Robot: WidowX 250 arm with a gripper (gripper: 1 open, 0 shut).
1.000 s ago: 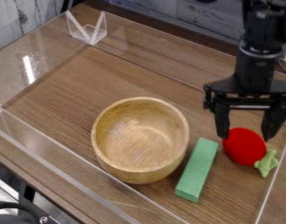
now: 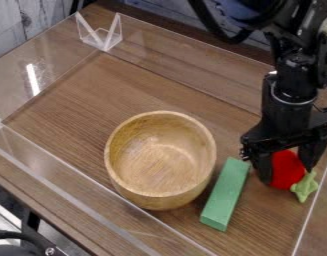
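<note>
My gripper (image 2: pixel 279 150) is low at the right, its black fingers open around the top of a red object (image 2: pixel 283 173), which has a pale green leafy piece (image 2: pixel 305 188) at its lower right. The fingers partly cover the red object; whether they touch it cannot be told.
A round tan bowl (image 2: pixel 159 160) sits at the centre-left, with a long green block (image 2: pixel 225 195) between it and the red object. A clear plastic item (image 2: pixel 102 32) is at the upper left. The wooden table's left half is mostly clear.
My gripper has moved down onto the red object, its fingers now lower over it. The objects on the table appear unmoved.
</note>
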